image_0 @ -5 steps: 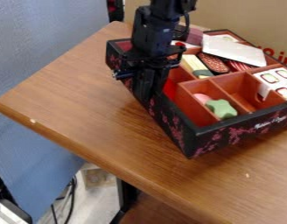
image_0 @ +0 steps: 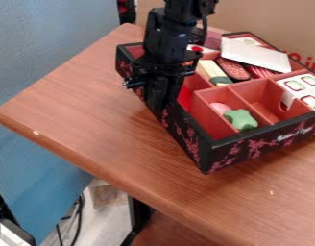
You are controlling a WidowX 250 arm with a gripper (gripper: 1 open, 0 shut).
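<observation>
A black robot gripper [image_0: 160, 75] reaches down from the top centre into the left part of a black box with pink flower print [image_0: 199, 144]. Its fingers are dark against the dark box, and I cannot tell whether they are open or shut or hold anything. The box has red compartments with a green piece [image_0: 240, 119], a pink piece, pale and patterned packets, white wrapped items [image_0: 302, 89] at the right and a white paper sheet [image_0: 253, 53] across the back.
The wooden table [image_0: 89, 130] is clear to the left and front of the box. Its left edge drops to a floor with cables. A beige panel stands behind the box.
</observation>
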